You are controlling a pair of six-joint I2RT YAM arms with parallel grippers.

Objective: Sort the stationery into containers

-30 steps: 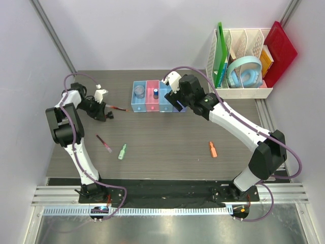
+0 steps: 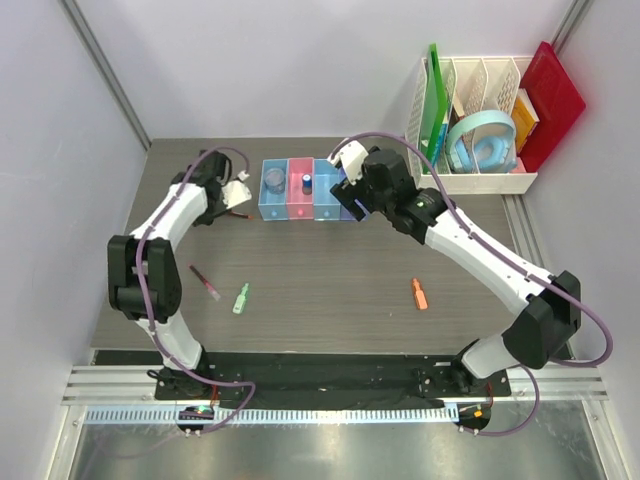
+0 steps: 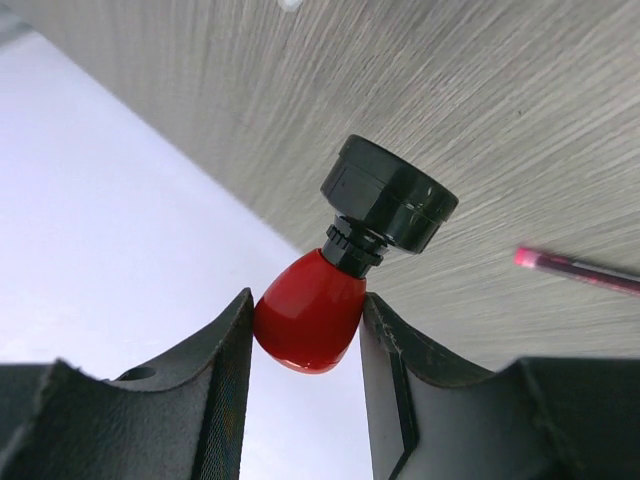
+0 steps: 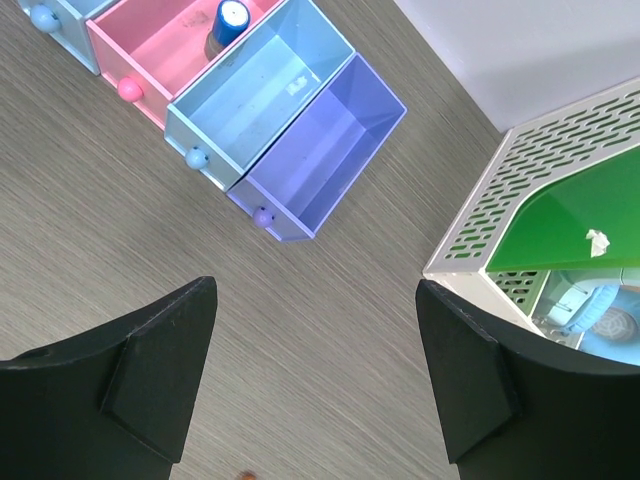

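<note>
My left gripper is shut on a red-handled black-headed stamp-like item (image 3: 390,195), held above the desk at the back left, left of the joined bins. These are blue, pink (image 2: 300,205), light blue (image 4: 262,85) and purple (image 4: 325,150); the first holds a clear cup (image 2: 275,180), the pink one a blue-capped item (image 4: 230,22). My right gripper hovers open beside the purple bin, empty. A red pen (image 2: 205,280), a green bottle-shaped item (image 2: 241,300) and an orange one (image 2: 420,295) lie on the desk.
A white rack (image 2: 465,182) with a green folder, headphones and a red board (image 2: 550,100) stands at the back right, close to my right gripper. Another slim pen (image 3: 575,268) lies below the left gripper. The front middle of the desk (image 2: 330,290) is clear.
My left arm has lifted and moved right, carrying the item off the desk. The right arm has shifted slightly.
</note>
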